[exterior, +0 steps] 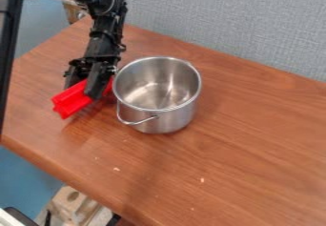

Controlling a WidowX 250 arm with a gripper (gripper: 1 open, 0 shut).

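Note:
My black gripper [91, 77] reaches down at the left of the table, shut on a red object [72, 100] that looks like a block or box and rests low at or on the wood. The fingers partly hide it. A steel pot [158, 111] with a wire handle stands upright just to the right of the gripper and the red object, very close to them.
The wooden table [242, 154] is clear to the right and front of the pot. Its left edge drops away beside the red object, with some wooden pieces below at the lower left. A grey wall [230, 20] runs along the back.

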